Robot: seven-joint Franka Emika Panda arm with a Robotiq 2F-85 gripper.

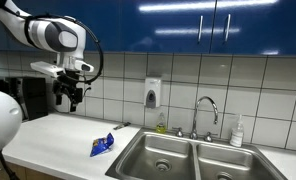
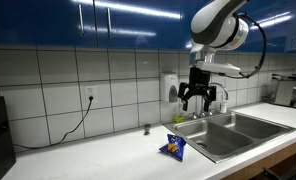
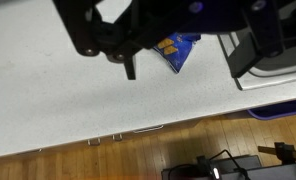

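Note:
A blue packet with yellow-orange print point(image 1: 102, 145) lies on the white counter, left of the sink. In the second exterior view the same packet point(image 2: 174, 147) sits near the sink's edge. My gripper point(image 2: 196, 106) is open high above the counter, pointing down, with nothing between its fingers. Looking down from the wrist, part of the packet point(image 3: 175, 52) shows in the gap between the fingers, well below them; the gripper body hides its upper part.
A double steel sink point(image 1: 193, 160) with a faucet point(image 1: 200, 115) takes up the right side. Soap bottles stand behind it, and a small dark object point(image 2: 147, 129) lies by the wall. Blue cabinets point(image 1: 148, 30) hang above. Much of the counter is bare.

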